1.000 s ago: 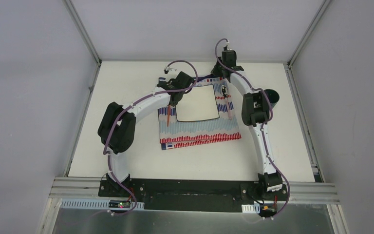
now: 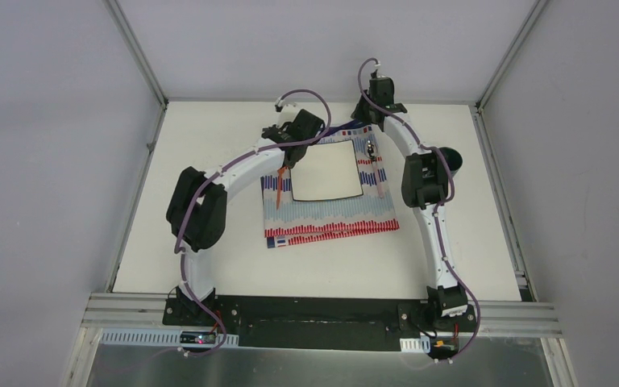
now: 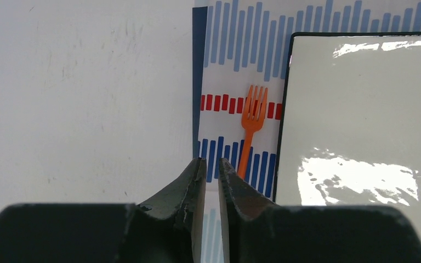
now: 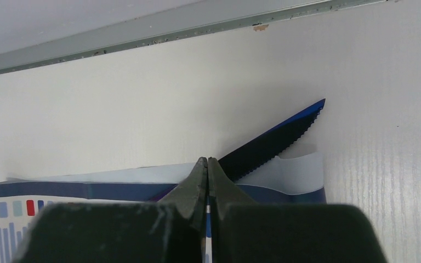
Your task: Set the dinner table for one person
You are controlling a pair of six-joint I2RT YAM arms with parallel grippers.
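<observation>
A square white plate [image 2: 324, 173] lies on the striped placemat [image 2: 330, 218]. An orange fork [image 3: 252, 120] is left of the plate, a spoon [image 2: 371, 153] to its right. A dark serrated knife [image 4: 271, 139] lies diagonally across the mat's far edge. My left gripper hangs over the mat's left strip beside the fork, its fingertips slightly apart, nothing seen between them. My right gripper is shut above the knife and far edge, nothing visible between its fingers; whether it touches the knife I cannot tell.
A dark cup [image 2: 450, 161] stands right of the mat, by the right arm. The table [image 2: 145, 242] is bare at left and front. A metal rail [image 4: 142, 46] and wall border the far edge.
The right wrist has moved slightly toward the back. The left wrist has shifted toward the back and is still moving. The objects look unmoved.
</observation>
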